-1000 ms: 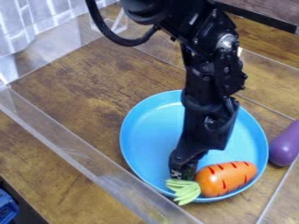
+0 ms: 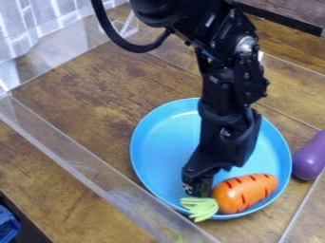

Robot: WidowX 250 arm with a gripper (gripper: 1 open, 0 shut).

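A blue plate (image 2: 159, 157) holds an orange toy carrot (image 2: 242, 193) with dark stripes and pale green leaves (image 2: 200, 208) at its front right. My black gripper (image 2: 200, 184) reaches down from the top into the plate, its tips low just behind the carrot's leafy end. The fingers are dark against dark, and whether they touch the carrot is unclear.
A purple toy eggplant (image 2: 307, 157) lies right of the plate on the wooden table (image 2: 76, 100). Clear plastic edging runs along the left, with a blue object (image 2: 6, 226) at the lower left corner. The table's left part is bare.
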